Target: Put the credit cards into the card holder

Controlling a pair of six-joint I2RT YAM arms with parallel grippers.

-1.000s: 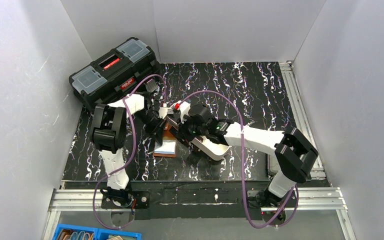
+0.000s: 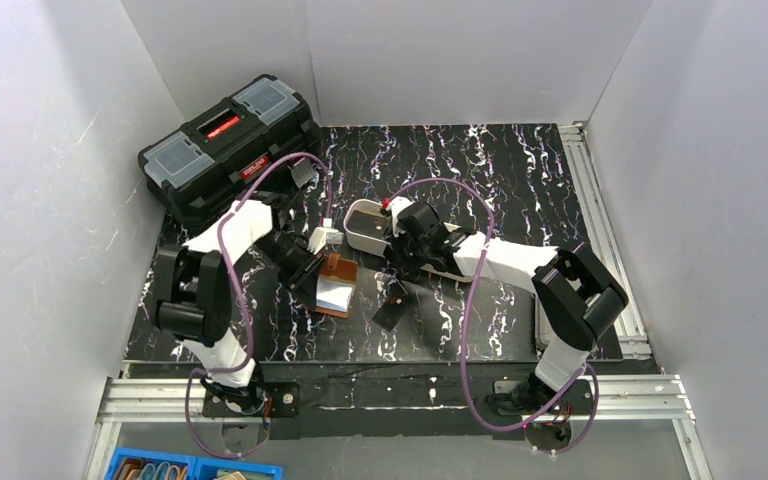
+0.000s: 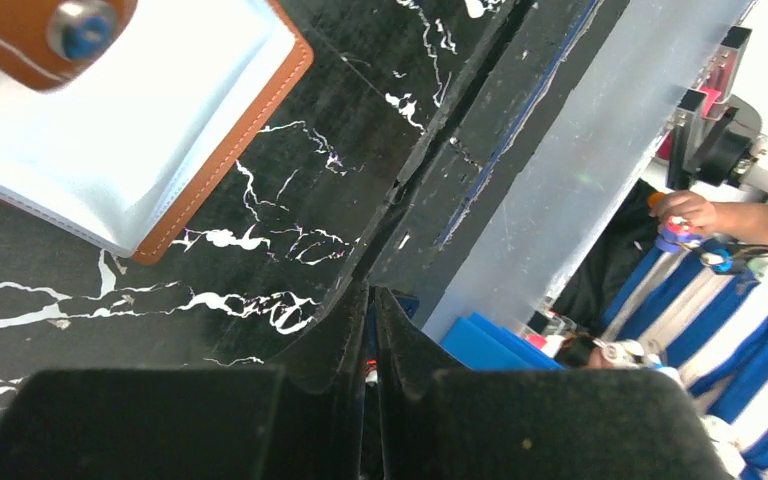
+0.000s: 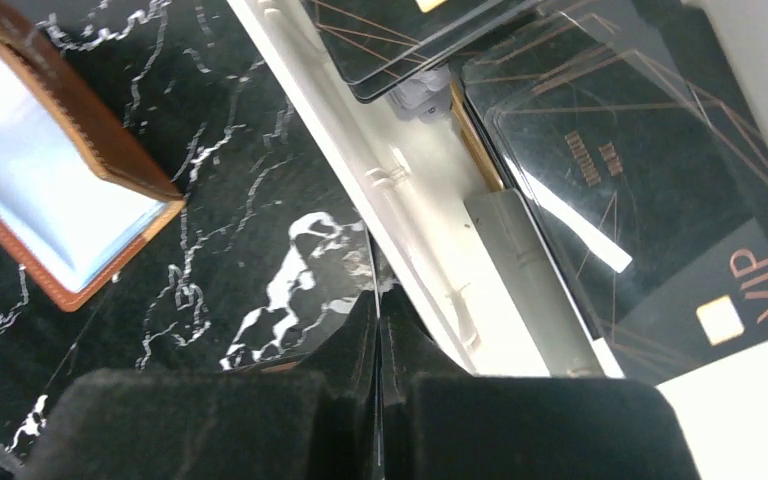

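Observation:
The open tan leather card holder (image 2: 334,293) lies on the dark marble table, its white sleeves facing up; the left wrist view shows its corner (image 3: 226,155) close by. My left gripper (image 2: 305,292) is just left of it, fingertips (image 3: 355,330) close together, nothing seen between them; the exact finger gap is unclear. A dark card (image 2: 389,312) lies right of the holder. Behind it, a white tray (image 2: 364,232) holds several dark cards (image 4: 650,190). My right gripper is shut at the tray's near wall, a thin card held edge-on between its fingers.
A black toolbox (image 2: 222,145) fills the back left. The table's back right (image 2: 520,170) is clear. The front edge (image 3: 440,140) runs close to my left gripper. A blue bin (image 2: 150,462) sits below the table at front left.
My left gripper has moved a little left and forward, away from the tray. My right gripper and the tray have shifted right and back, uncovering the holder and the dark card beside it.

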